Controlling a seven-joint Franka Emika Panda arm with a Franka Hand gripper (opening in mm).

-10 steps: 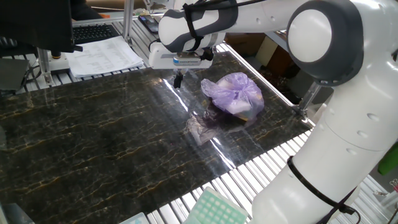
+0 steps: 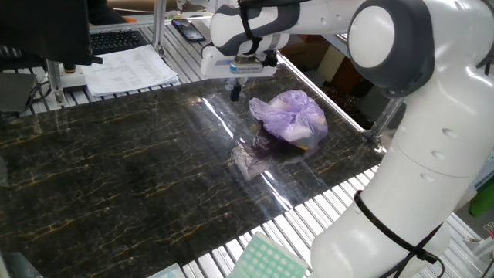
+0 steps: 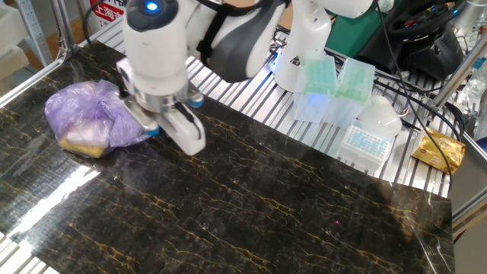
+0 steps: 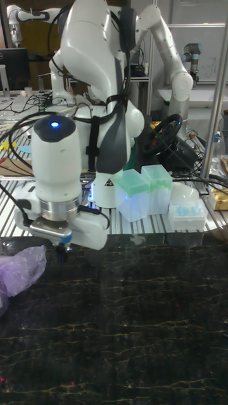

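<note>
A crumpled purple plastic bag, with something pale and yellowish inside, lies on the dark marbled tabletop. In exterior view 2 the same bag shows at the left, its yellow part low at the front. My gripper points down above the table, to the left of the bag in exterior view 1 and apart from it. In exterior view 3 the dark fingertips of the gripper appear small and blurred. How far the fingers stand apart cannot be made out. Nothing is seen hanging from them.
Translucent boxes with green racks and a white tip box stand on the slatted metal ledge, beside a gold packet. Papers and a keyboard lie beyond the table's far edge. Most of the tabletop is bare.
Over the last second my gripper has shifted a little to the right and slightly up in exterior view 1, toward the bag's side. The bag has not moved.
</note>
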